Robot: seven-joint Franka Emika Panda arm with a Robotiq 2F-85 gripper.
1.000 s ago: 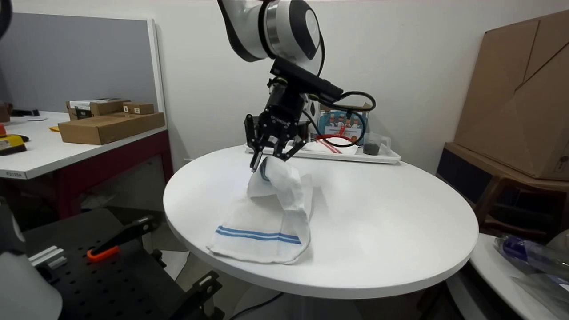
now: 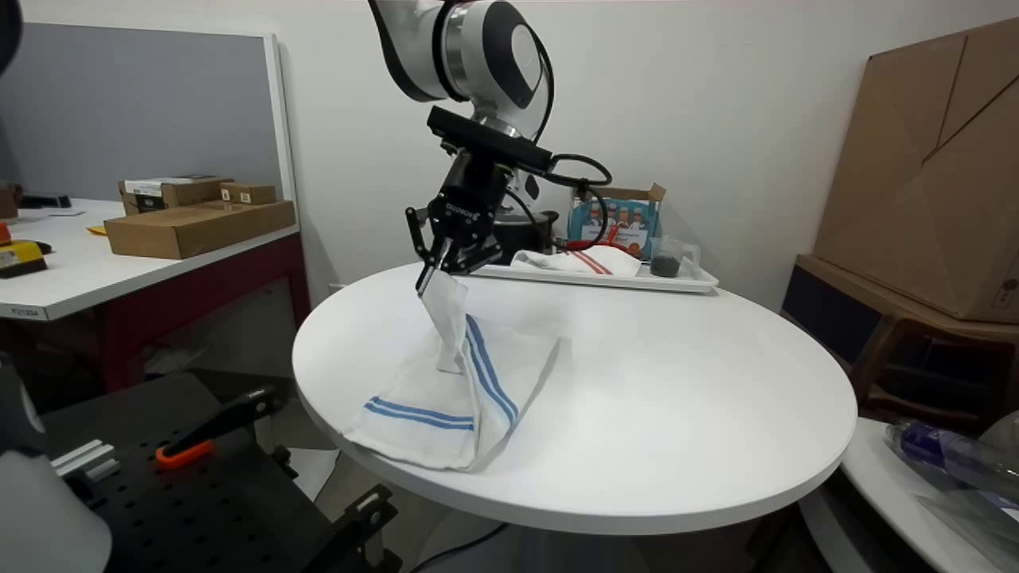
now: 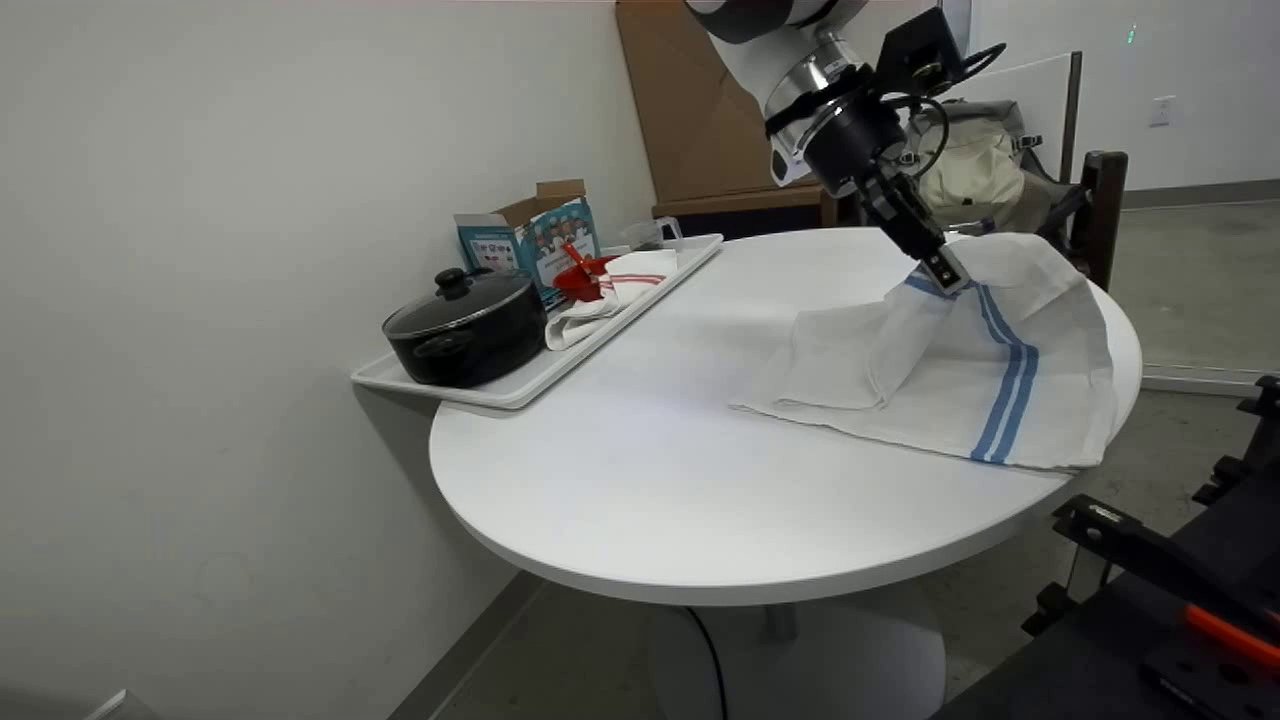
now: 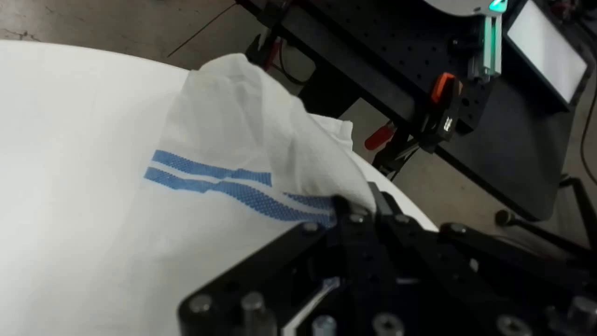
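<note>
A white towel with blue double stripes [image 2: 411,439] lies partly folded near the front left of the round white table in exterior view 1. One part of it is lifted, and my gripper [image 2: 435,277] is shut on that raised cloth. From exterior view 2, the gripper [image 3: 948,276] points down into the towel [image 3: 1056,360], whose striped part rises from the tabletop toward the fingertips. In the wrist view the towel [image 4: 224,123] bunches up toward the gripper, and its fingertips are partly covered by cloth.
At the back, a white tray [image 3: 528,384] holds a black lidded pot [image 3: 468,330], a blue box [image 3: 564,246], a red item [image 3: 582,282] and a red-striped cloth [image 3: 642,274]. The table's right half is bare in exterior view 1.
My gripper has moved left at about the same height in exterior view 1, carrying the held cloth along. The towel has shifted left and its blue stripes now show along the lifted fold.
</note>
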